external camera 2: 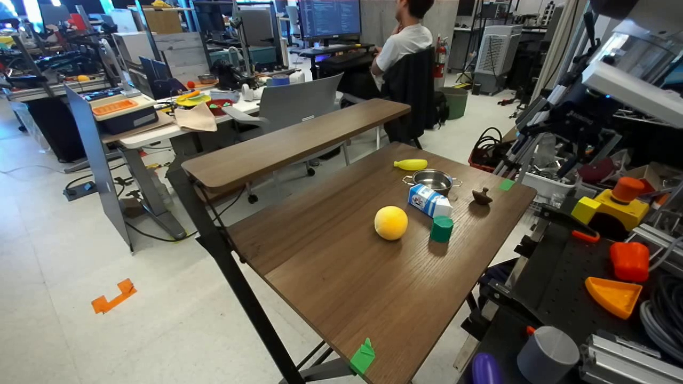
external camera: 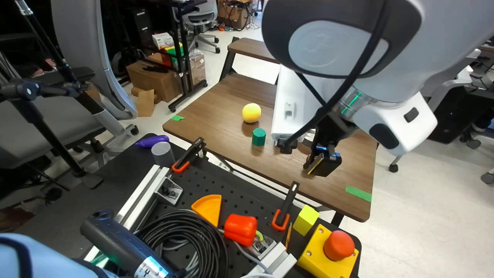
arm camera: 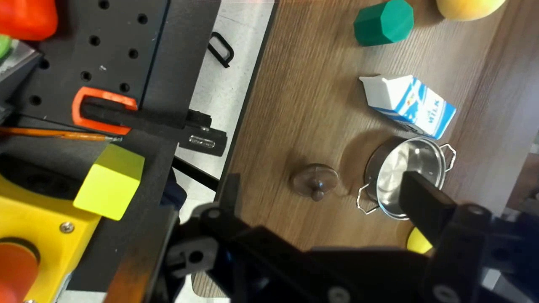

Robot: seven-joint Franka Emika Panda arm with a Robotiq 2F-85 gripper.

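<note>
In the wrist view my gripper stands open above the table, its fingers wide apart with nothing held. Between them in that view, lower down on the wood, is a small brown knobbed lid (arm camera: 314, 181). A steel pot (arm camera: 404, 176) with two wire handles is partly covered by the right finger (arm camera: 424, 197). The milk carton (arm camera: 412, 103) lies on its side beside the pot. Beyond it are a green block (arm camera: 385, 22) and a yellow ball (arm camera: 467, 6). A banana (external camera 2: 410, 164) rests behind the pot; the wrist view shows only its tip.
A black pegboard bench (external camera: 176, 194) borders the table, with a gap between. On it are clamps, a yellow cube (external camera: 306, 220), a red pepper (external camera: 241, 229) and a red-topped yellow button box (external camera: 331, 252). A raised shelf (external camera 2: 301, 144) spans the table's far side. The table's left half is mostly clear.
</note>
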